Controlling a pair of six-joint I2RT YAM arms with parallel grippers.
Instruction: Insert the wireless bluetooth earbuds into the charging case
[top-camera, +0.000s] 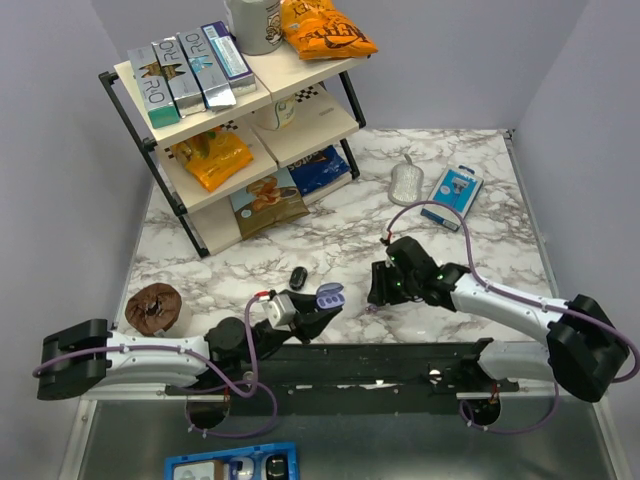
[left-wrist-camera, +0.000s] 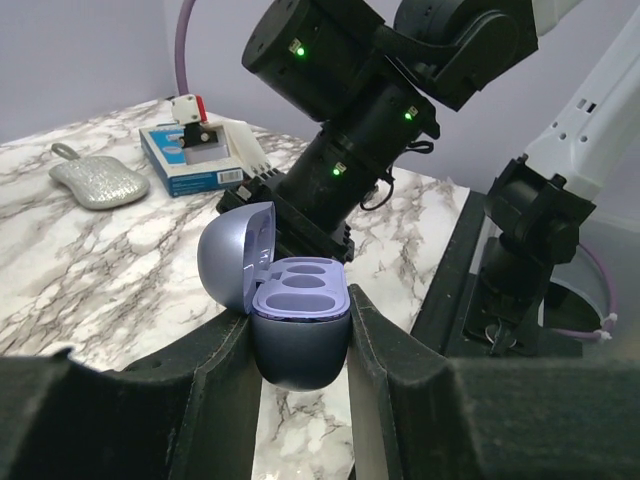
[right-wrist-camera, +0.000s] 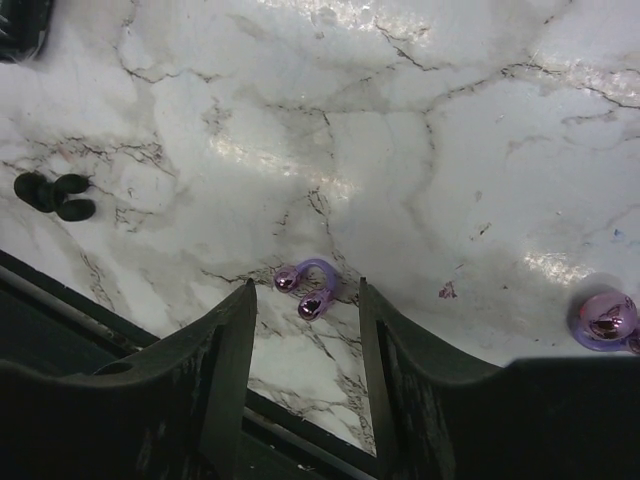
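My left gripper is shut on the charging case (left-wrist-camera: 300, 350), whose lid (left-wrist-camera: 237, 255) stands open, showing a lavender interior with empty-looking recesses. In the top view that case (top-camera: 330, 298) is held up near the table's front edge. Right of it, my right gripper (top-camera: 378, 300) points down close to a small purple earbud (top-camera: 371, 307). The right wrist view shows the curved, shiny purple earbud (right-wrist-camera: 322, 275) on the marble, framed in the gap between the open fingers. Nothing is gripped there.
Another shiny purple piece (right-wrist-camera: 605, 318) lies at the right wrist view's right edge. A small black piece (right-wrist-camera: 55, 195) lies at its left, below a black case (right-wrist-camera: 22, 28). The blue box (top-camera: 453, 198) and the shelf (top-camera: 200, 200) stand farther back. Marble around the earbud is clear.
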